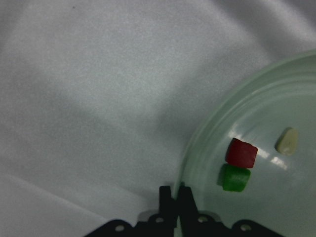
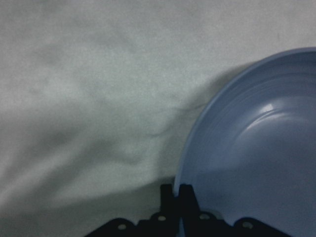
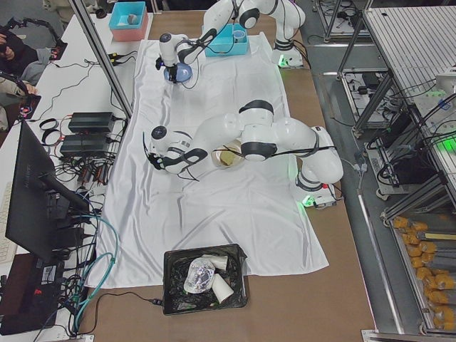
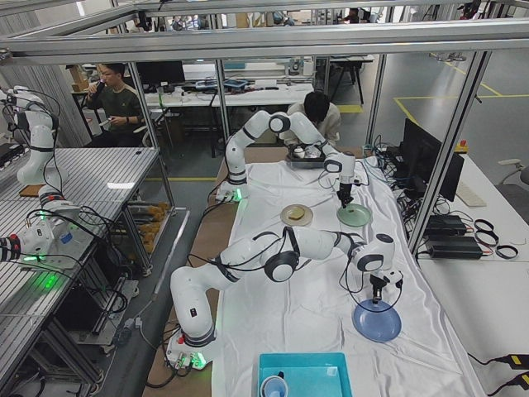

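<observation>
A pale green plate (image 4: pixel 354 216) holds a red cube (image 1: pixel 241 153), a green cube (image 1: pixel 236 178) and a small cream piece (image 1: pixel 288 141). My left gripper is closed on its near-side rim. At the other end of the cloth, my right gripper grips the rim of an empty blue plate (image 2: pixel 256 153) (image 4: pixel 377 324). A beige plate (image 4: pixel 296 208) with a yellowish item lies beside the green plate, partly hidden by the left arm in the camera left view.
A teal bin (image 4: pixel 305 372) with a cup sits beyond the right arm. A black tray (image 3: pixel 204 299) with wrapped items lies at the other end. Monitors and cables line the neighbouring bench. White cloth (image 3: pixel 214 221) has free room.
</observation>
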